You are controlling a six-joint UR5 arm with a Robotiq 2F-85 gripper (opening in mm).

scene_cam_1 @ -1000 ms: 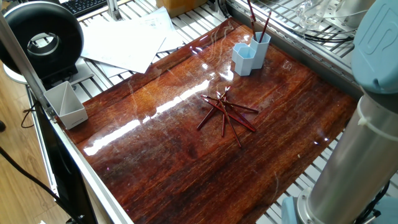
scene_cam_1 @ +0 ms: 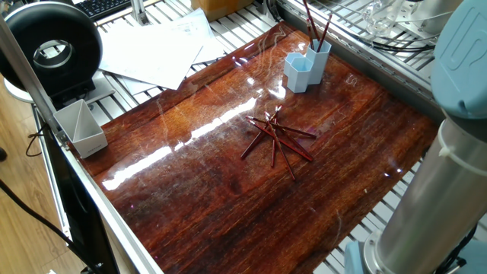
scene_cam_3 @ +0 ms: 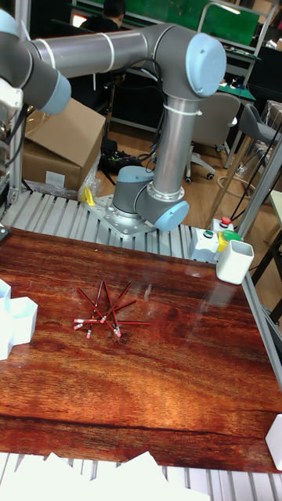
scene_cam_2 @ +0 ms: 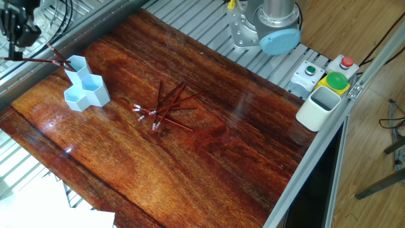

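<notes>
Several dark red pencils (scene_cam_2: pixel 166 109) lie crossed in a loose pile on the brown wooden board, their pale eraser ends bunched together. A light-blue holder (scene_cam_2: pixel 87 95) of three joined hexagonal cups stands upright near the board's edge. Two red pencils (scene_cam_1: pixel 323 34) lean out of one of its cups; the other two cups look empty. My dark gripper (scene_cam_2: pixel 12 56) shows only at the upper left of exterior view 2, beside the upper end of one standing pencil (scene_cam_2: pixel 38 61). Whether its fingers grip that pencil is too small to tell.
A white square cup (scene_cam_1: pixel 81 129) stands at the board's far corner from the holder. Nearby are buttons, including a green one (scene_cam_2: pixel 336 80). White papers (scene_cam_1: pixel 148 57) lie beside the board. Much of the board (scene_cam_2: pixel 209 171) around the pile is bare.
</notes>
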